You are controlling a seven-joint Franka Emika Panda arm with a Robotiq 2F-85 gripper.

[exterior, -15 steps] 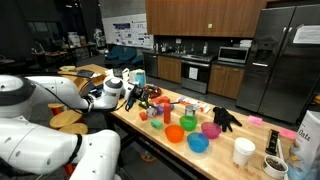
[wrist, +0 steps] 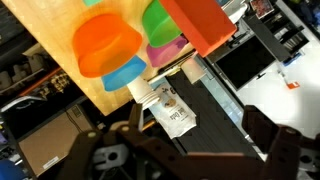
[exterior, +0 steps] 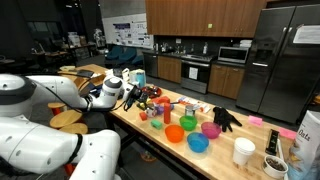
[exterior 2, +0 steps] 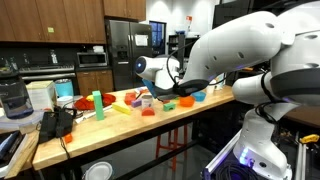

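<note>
My gripper (exterior: pixel 134 97) hangs over the left part of the long wooden table in exterior view 1. In the wrist view the dark fingers (wrist: pixel 278 150) stand wide apart at the lower edge, with nothing seen held between them. An orange bowl (exterior: pixel 174 133), a blue bowl (exterior: pixel 198 143), a green bowl (exterior: pixel 188 123) and a pink bowl (exterior: pixel 210 130) rest farther along the table. A tall red object (exterior: pixel 167 113) stands between my gripper and the bowls; its box-like red shape (wrist: pixel 203 25) shows at the top of the wrist view.
Past the bowls are a white cup (exterior: pixel 243 151), a black glove-like item (exterior: pixel 226 119) and a metal container (exterior: pixel 275 167). A long green block (exterior 2: pixel 98 105) stands on the table in exterior view 2. Several small items lie near the gripper.
</note>
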